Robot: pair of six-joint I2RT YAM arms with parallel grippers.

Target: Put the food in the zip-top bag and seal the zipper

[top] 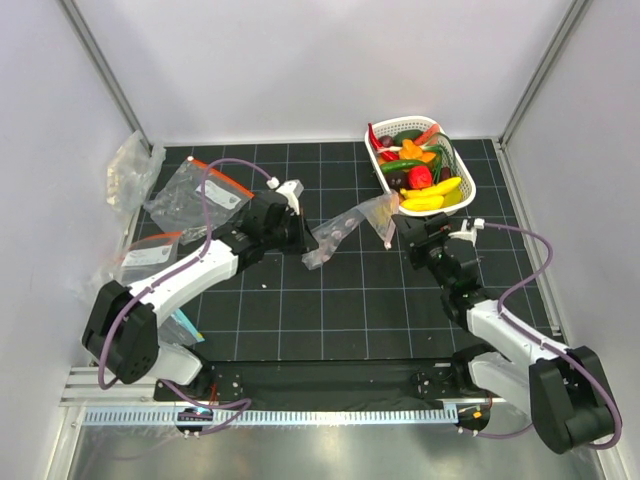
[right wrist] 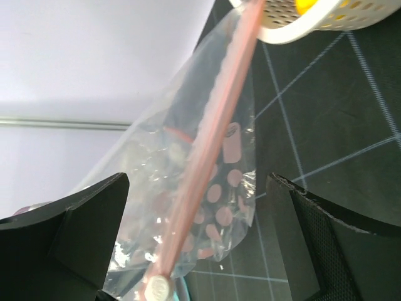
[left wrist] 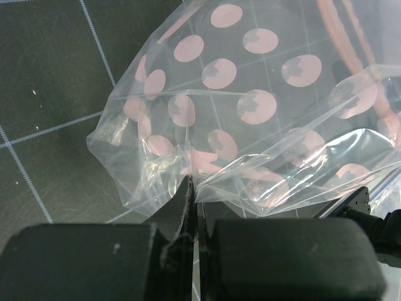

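My left gripper is shut on the bottom edge of a clear zip bag (top: 345,225) with pink dots. The bag is held out toward the right, its pink zipper strip (right wrist: 210,138) at the far end near the basket. A white slider (right wrist: 157,288) sits at the strip's near end. My right gripper stands open, and the zipper end shows between its fingers, though contact cannot be told. Food fills the white basket (top: 463,210): yellow bananas or peppers (top: 425,202), a red pepper (top: 420,177), a green cucumber (top: 403,166) and others.
More zip bags (top: 190,200) with orange-red strips lie at the left, one crumpled bag (top: 133,172) against the left wall. The dark gridded mat (top: 340,310) is bare in the middle and front.
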